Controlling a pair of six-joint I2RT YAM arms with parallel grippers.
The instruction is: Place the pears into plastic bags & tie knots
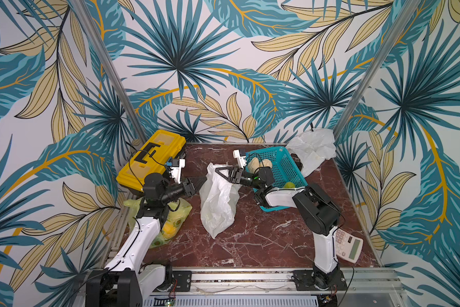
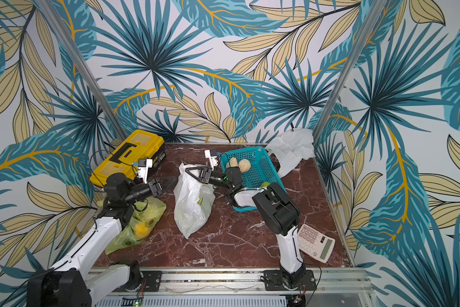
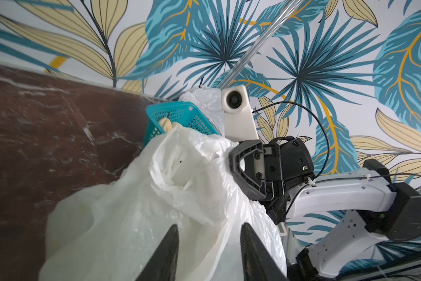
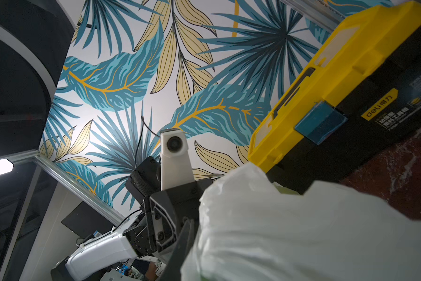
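A white plastic bag point(image 1: 218, 207) stands bunched up on the middle of the table. Something faintly yellow-green point(image 2: 200, 201) shows through its side in the top right view. At the bag's left side my left gripper is open, its fingertips well apart and the white plastic showing beyond them. From the right, my right gripper point(image 1: 216, 170) reaches the top of the bag, with its fingertips close together against the plastic; whether they pinch it is unclear. A yellow-green fruit point(image 1: 289, 184) lies in the teal basket point(image 1: 299, 174), partly hidden by the right arm.
Pale round items point(image 1: 254, 164) also lie in the basket. A yellow-green bag with fruit point(image 2: 140, 227) lies at the left, near the yellow toolbox point(image 1: 155, 153). A crumpled white bag point(image 1: 314, 148) is at the back right, a calculator point(image 1: 348, 245) at the front right. The front middle is clear.
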